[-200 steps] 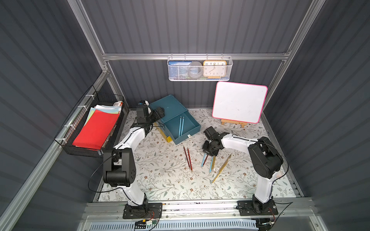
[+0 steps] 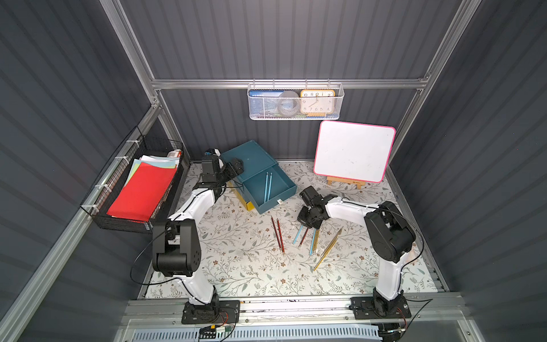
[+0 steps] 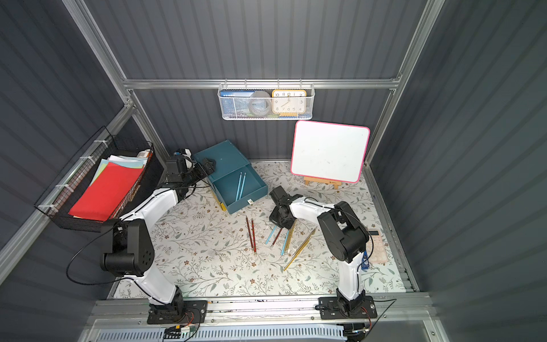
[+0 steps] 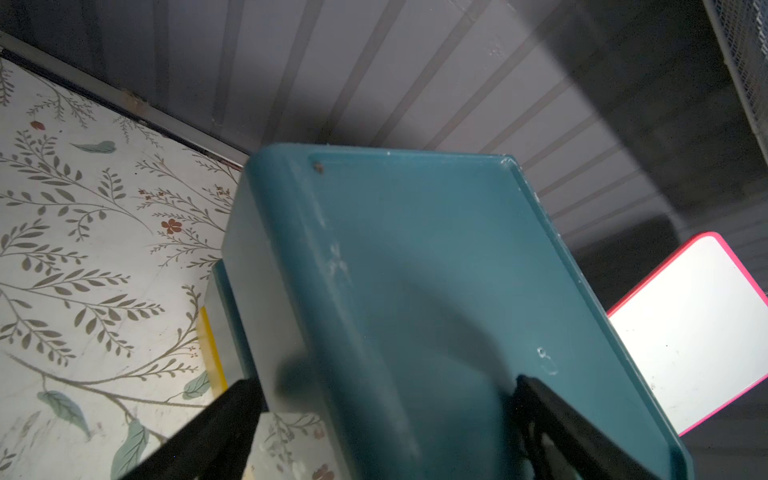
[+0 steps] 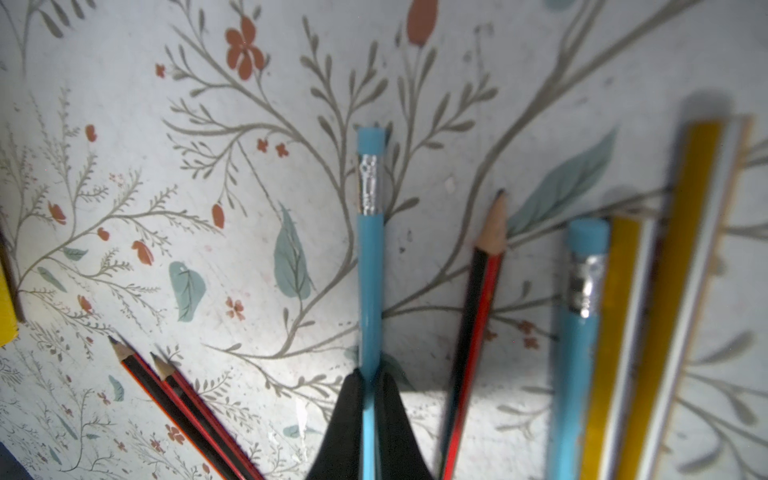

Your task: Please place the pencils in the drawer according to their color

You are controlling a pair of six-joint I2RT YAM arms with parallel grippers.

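Observation:
The teal drawer [image 2: 285, 185] stands open with two blue pencils [image 2: 267, 188] inside. My left gripper [image 2: 228, 170] is at its upper left, fingers either side of the teal drawer [image 4: 400, 256]; whether they grip is unclear. My right gripper is low over the table, its fingertips around a blue pencil [image 5: 370, 280], nearly closed on it. To its right lie a black-red pencil [image 5: 472, 320], another blue pencil [image 5: 576, 360] and yellow pencils [image 5: 672, 304]; two red pencils [image 2: 279, 236] lie further left.
A whiteboard [image 2: 353, 148] stands at the back right, a mesh basket [image 2: 256, 108] hangs on the rear rail, and a black basket of paper [image 2: 142, 193] is at the left. The front left table is clear.
My right gripper has shifted slightly left and up since a second ago, and the blue pencil at it has shifted slightly left. The left arm has not moved.

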